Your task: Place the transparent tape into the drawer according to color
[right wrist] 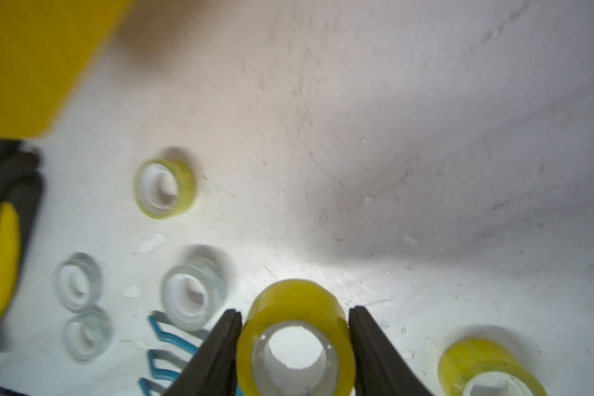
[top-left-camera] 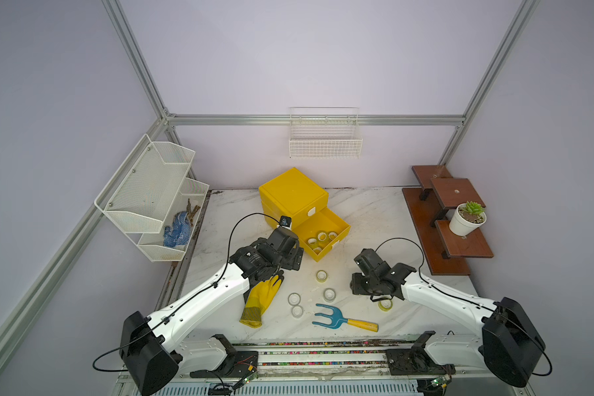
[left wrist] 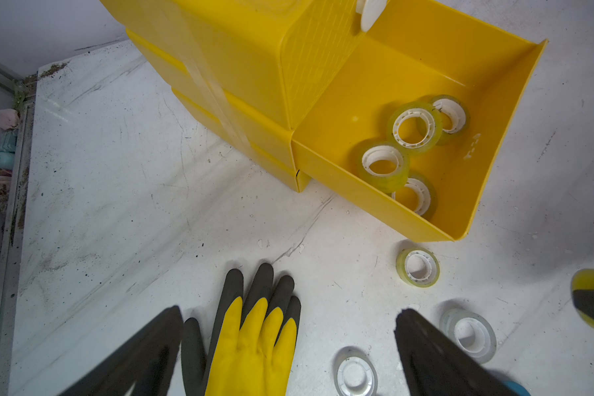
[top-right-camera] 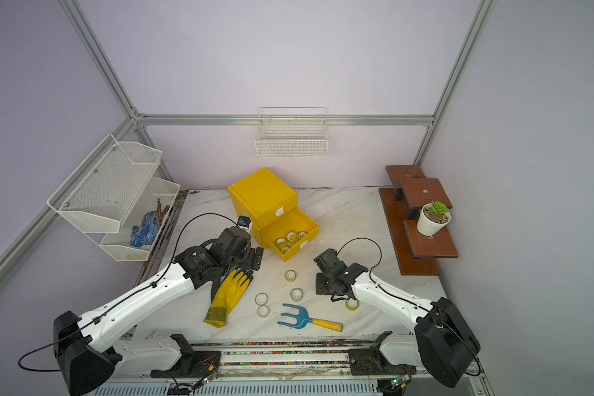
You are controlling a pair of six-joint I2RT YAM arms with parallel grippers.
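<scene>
In the right wrist view a yellow tape roll [right wrist: 290,300] sits between the fingers of my right gripper, which is shut on it and raised off the table. The yellow drawer [left wrist: 501,132] stands pulled out from its yellow box [top-left-camera: 290,194], with several yellowish rolls inside. Another yellowish roll [left wrist: 418,266] lies on the table in front of the drawer. One more yellow roll [right wrist: 485,363] is at the lower right of the right wrist view. Three clear whitish rolls, one of them the nearest roll [right wrist: 192,293], lie on the table. My left gripper hangs open and empty.
A yellow and black glove [top-left-camera: 262,301] lies below the left arm. The blue garden fork [top-left-camera: 340,318] with yellow handle lies at the front. Brown shelves [top-left-camera: 455,198] with a potted plant [top-left-camera: 467,219] stand right. Table right of the drawer is clear.
</scene>
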